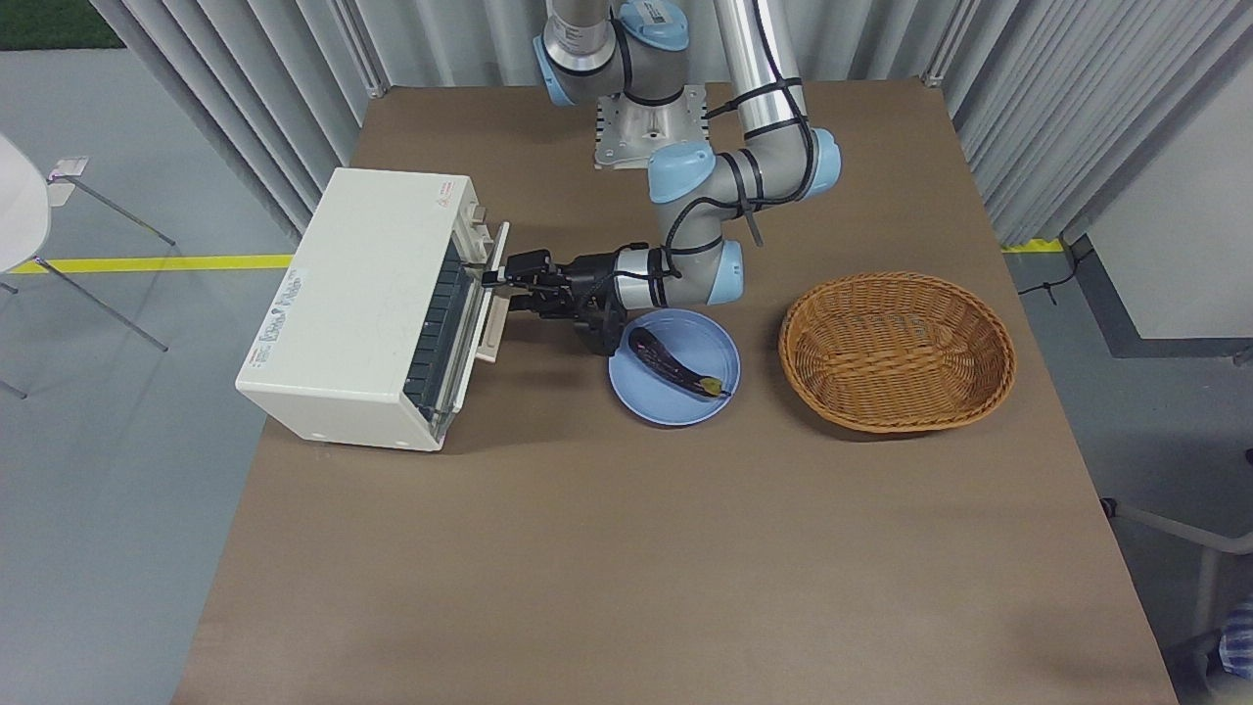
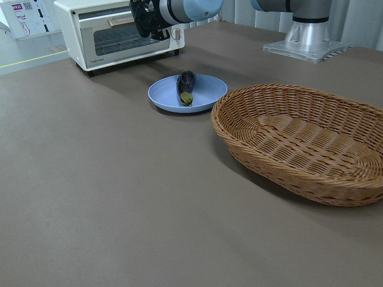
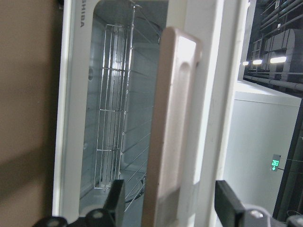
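Observation:
My black gripper (image 1: 498, 277) is at the front of the white toaster oven (image 1: 341, 305), by its door handle (image 1: 490, 340). In the wrist view the long beige handle (image 3: 169, 127) stands between my open fingers, with the oven's interior and wire rack behind. A blue plate (image 1: 637, 388) lies below the arm, holding a dark eggplant (image 1: 670, 364) with a green stem end; it also shows in the left view (image 2: 186, 88).
A wicker basket (image 1: 896, 352) sits right of the plate. The front half of the brown table (image 1: 670, 564) is clear. The robot base (image 1: 649, 141) stands at the back.

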